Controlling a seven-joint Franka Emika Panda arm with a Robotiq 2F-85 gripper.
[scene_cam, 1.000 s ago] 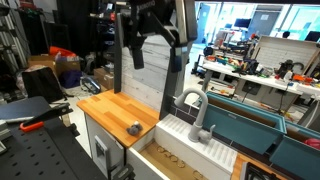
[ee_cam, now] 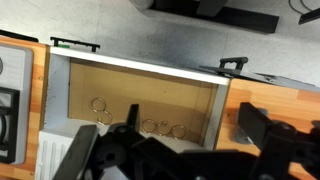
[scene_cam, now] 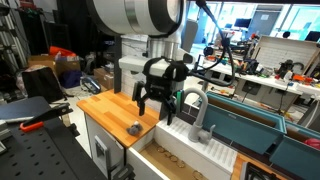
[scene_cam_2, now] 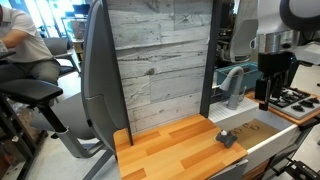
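Note:
My gripper hangs fingers down over the toy kitchen counter, its two fingers wide apart. In the wrist view, the gripper stands open above a pulled-out drawer, with nothing held between its fingers. Several thin rings lie on the drawer's brown floor. A small grey metallic object sits on the wooden counter beside the drawer. The second exterior view shows that grey object near the counter's edge; in the wrist view, a finger partly covers it.
A grey curved faucet rises behind the drawer. A white plank-patterned panel backs the counter. The stove top lies on the drawer's far side. A grey chair stands in the foreground.
The arm has come down from high above the counter, bringing the open gripper closer to the drawer and the metallic object. The objects below have not moved.

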